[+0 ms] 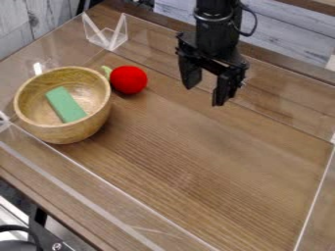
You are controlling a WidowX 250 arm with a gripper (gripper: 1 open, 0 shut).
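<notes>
The black gripper [207, 75] hangs from the arm at the top centre, over the bare wooden table, right of a red ball [128, 79] and apart from it. Its fingers are open. A green block [65, 104] lies inside a wooden bowl [89, 125] at the left. A small green stem sits at the left end of the red ball.
The wooden table [197, 176] is clear across the centre, right and front. A clear plastic V-shaped object [108, 31] stands at the back left. The table's edges show at left and right, with dark cables at the lower left.
</notes>
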